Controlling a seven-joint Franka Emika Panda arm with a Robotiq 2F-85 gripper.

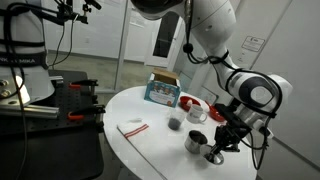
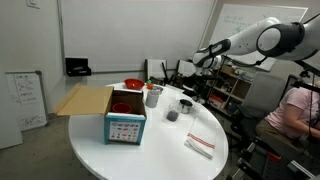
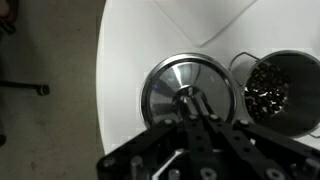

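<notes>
A round, shiny metal lid [image 3: 160, 80] fills the middle of the wrist view, with my gripper shut at its centre knob. In exterior view 1 the lid [image 1: 214, 155] hangs tilted beneath the gripper [image 1: 222, 145], low on the near side of a steel pot [image 1: 194, 144]. The wrist view shows the pot [image 3: 303, 75] just right of the lid, uncovered, with small dark brown pieces inside. Lid and pot look very close there; whether they touch I cannot tell. The fingers partly hide the knob.
The white table is bare in front of the pot, save for a folded towel [image 1: 132, 127]. A clear jar [image 1: 177, 120], a white mug [image 1: 197, 114], red bowls [image 1: 189, 102] and an open box [image 2: 123, 128] stand behind or beside it.
</notes>
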